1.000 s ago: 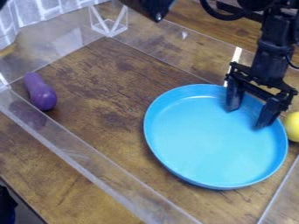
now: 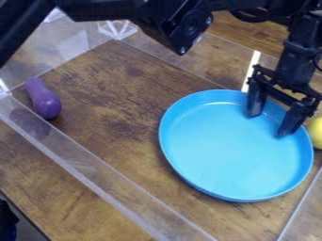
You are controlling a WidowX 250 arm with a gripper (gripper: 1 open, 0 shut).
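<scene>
My black gripper [image 2: 274, 109] reaches down at the far right over the back rim of a blue plate [image 2: 233, 155], its fingertips low at the plate's edge, spread apart. I cannot make out anything held between them. A yellow object [image 2: 315, 133] is partly visible right beside the plate, at the image edge. A purple eggplant-like object [image 2: 43, 98] lies on the wooden surface at the left.
Clear plastic walls [image 2: 88, 182] border the wooden floor [image 2: 113, 104], whose middle-left is bare. The black arm crosses the top of the view.
The plate has shifted slightly right since a second ago, and the arm at the top reaches lower into view. The gripper stays at the plate's back rim.
</scene>
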